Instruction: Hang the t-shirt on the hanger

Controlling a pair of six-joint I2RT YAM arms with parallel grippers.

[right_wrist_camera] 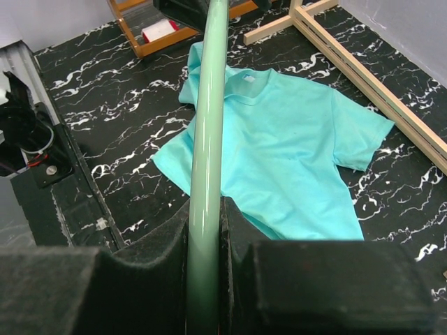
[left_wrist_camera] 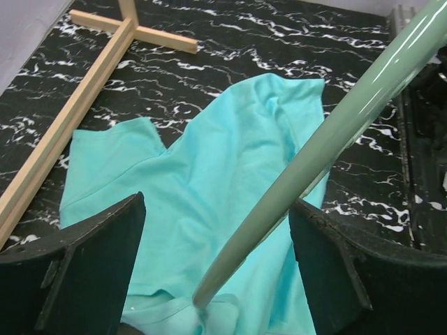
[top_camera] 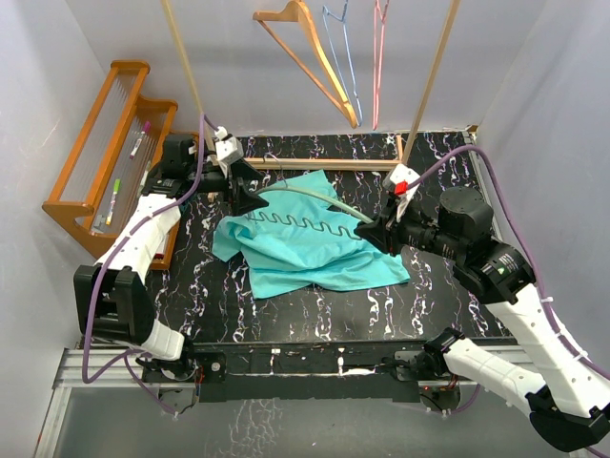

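Note:
A pale green hanger (top_camera: pixel 324 198) (left_wrist_camera: pixel 300 174) (right_wrist_camera: pixel 207 153) spans between the arms above the cyan t-shirt (top_camera: pixel 315 262) (right_wrist_camera: pixel 293 139), which lies crumpled on the dark table. My right gripper (top_camera: pixel 379 229) is shut on the hanger's right end. My left gripper (top_camera: pixel 243 198) is open around the hanger's other end; in the left wrist view the green bar runs between its fingers, and whether it touches them cannot be told.
A wooden frame (top_camera: pixel 334 165) runs along the back of the table. Wooden, blue and pink hangers (top_camera: pixel 294 15) hang above. A wooden rack (top_camera: pixel 114 153) stands at the left. Bare table (top_camera: pixel 429 305) surrounds the shirt.

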